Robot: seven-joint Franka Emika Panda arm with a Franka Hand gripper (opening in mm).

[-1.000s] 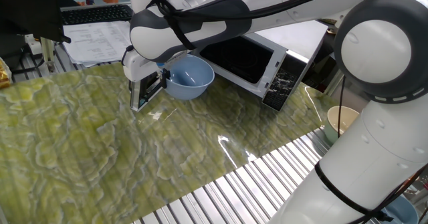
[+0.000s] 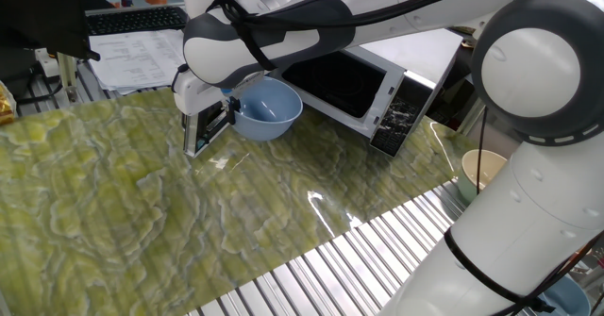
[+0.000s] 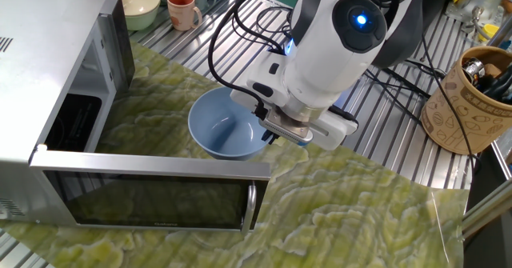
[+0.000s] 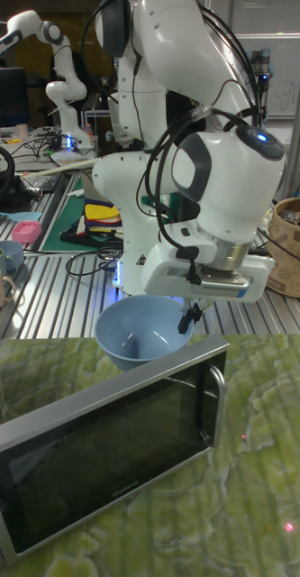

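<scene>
In exterior view 1, a light blue bowl (image 2: pixel 269 113) stands upright beside the microwave (image 2: pixel 406 108), whose cavity is visible. The door (image 3: pixel 152 196) of the microwave is swung open in exterior view 2, with the bowl (image 3: pixel 220 124) just behind it. My gripper (image 2: pixel 209 137) is pointed downward next to the bowl's side. Dark fingertips (image 4: pixel 188 318) are at the bowl's right rim in exterior view 3; whether they pinch the rim is unclear. The door hides the lower part of the bowl (image 4: pixel 140 330) there.
A cream bowl (image 3: pixel 134 4) and a pink mug (image 3: pixel 183 10) stand beyond the microwave. A brown container (image 3: pixel 456 104) of tools is at the right. Much of the green marbled mat (image 2: pixel 113 212) is clear. Papers (image 2: pixel 142 59) lie behind it.
</scene>
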